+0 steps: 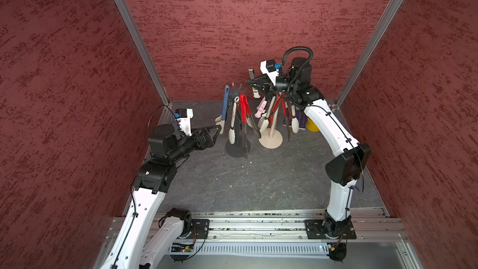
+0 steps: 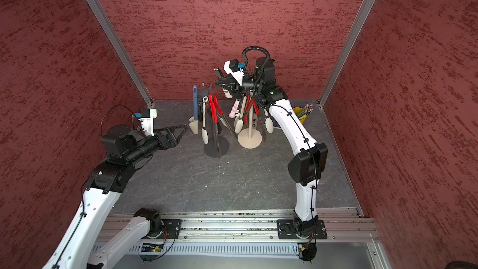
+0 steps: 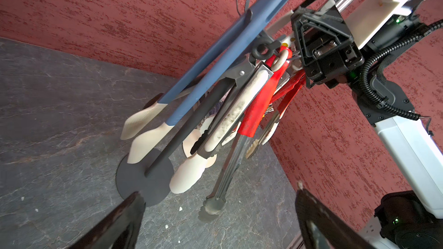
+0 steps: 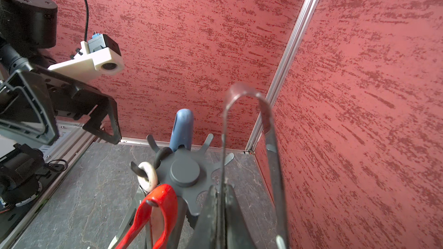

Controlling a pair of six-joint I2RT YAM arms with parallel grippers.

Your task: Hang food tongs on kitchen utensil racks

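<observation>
A thin metal pair of tongs [image 4: 274,166] with a rounded top bend stands beside the dark rack's head [image 4: 184,168]. One of its arms passes between the fingertips of my right gripper, which is shut on it. From the rack's hooks hang blue-handled tongs [image 3: 240,55], white-handled tongs [image 3: 240,106] and red-handled tongs [image 3: 258,110]. In the right wrist view, empty hooks show on the rack's side nearest the metal tongs. My left gripper [image 1: 217,133] is open and empty, left of the rack; its blurred fingers [image 3: 117,219] frame the left wrist view.
Right of the dark rack, a cream rack [image 1: 270,139] carries more tongs, red and white ones among them. A yellow container [image 1: 312,125] stands behind the right arm. Bare table [image 1: 259,184] spreads in front of both racks.
</observation>
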